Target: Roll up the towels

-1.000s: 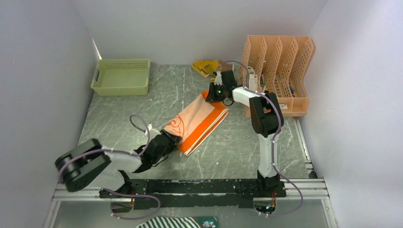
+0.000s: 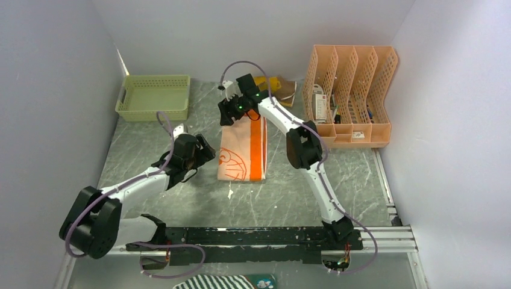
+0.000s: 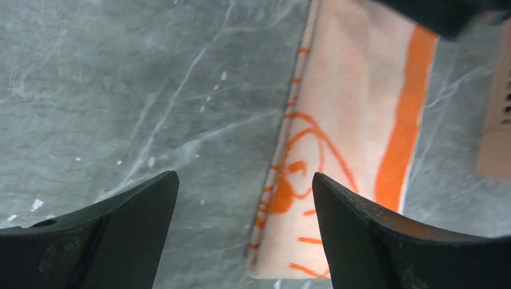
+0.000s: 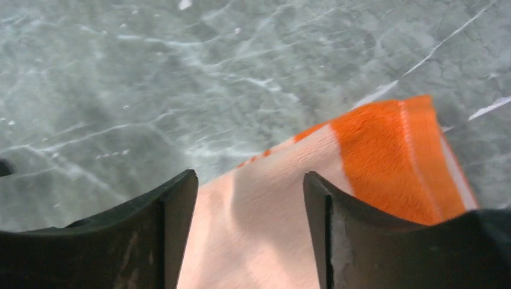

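A folded peach towel with orange bands lies upright in the middle of the grey table, its orange drawing toward the near end. My right gripper is over the towel's far end; in the right wrist view its parted fingers straddle the pale cloth beside an orange corner, and whether they touch it is unclear. My left gripper hangs just left of the towel, fingers open; in the left wrist view the towel lies beneath, with nothing held.
A green basket sits at the back left, a peach divider rack at the back right. Yellow and brown items lie behind the towel. The table's left and front right areas are clear.
The towel has turned from diagonal to straight. My right gripper has moved left. My left gripper has moved up and left, off the towel's near end.
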